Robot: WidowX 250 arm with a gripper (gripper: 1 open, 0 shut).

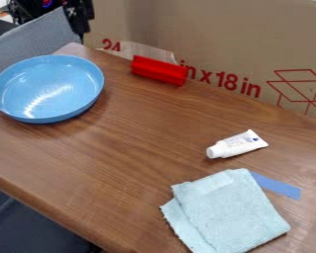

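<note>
My gripper (66, 20) is at the top left edge, dark and mostly out of frame, above and behind the blue bowl; whether it is open is hard to make out. The blue bowl (47, 91) rests on the left of the wooden table. A red cylinder (160, 69) lies at the back. A white tube (235, 144) lies at the right, and a folded pale-blue cloth (227, 210) at the front right.
A cardboard wall (240, 44) runs along the back. A grey fabric (16, 44) is at the left. A blue tape strip (276, 186) lies beside the cloth. The middle of the table is clear.
</note>
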